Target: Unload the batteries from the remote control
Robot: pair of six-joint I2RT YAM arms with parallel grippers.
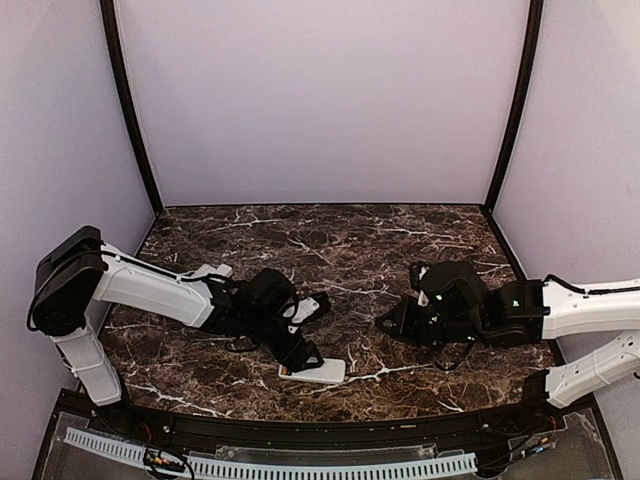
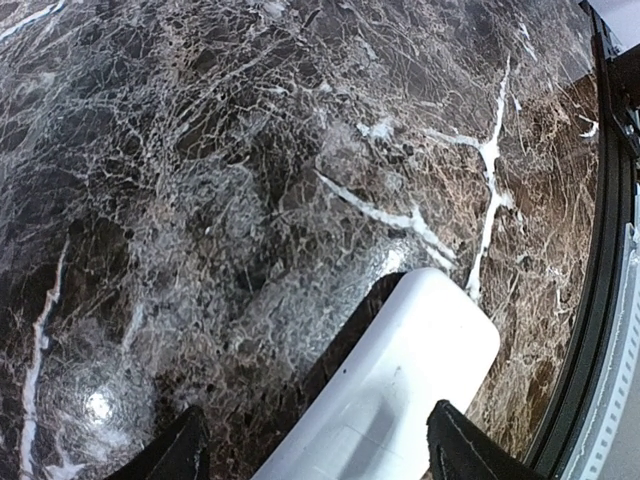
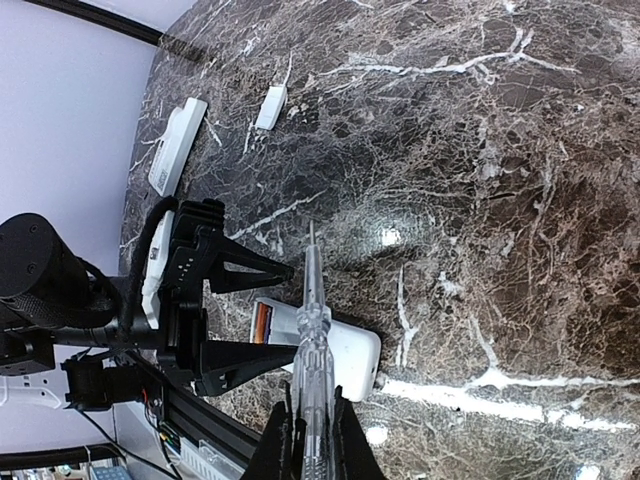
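Observation:
The white remote control (image 1: 318,372) lies near the table's front edge, its open battery bay with batteries (image 3: 262,322) at the left end. My left gripper (image 1: 300,362) is over that end, fingers parted around it; in the left wrist view the remote's white body (image 2: 400,370) lies between the fingertips. My right gripper, right of and behind the remote, is shut on a clear pointed tool (image 3: 313,360), which hangs in front of the remote in the right wrist view.
A white flat object (image 3: 175,145) and a small white piece (image 3: 270,107) lie at the back left. The middle and rear of the table are largely clear. The front rail (image 1: 250,428) runs close below the remote.

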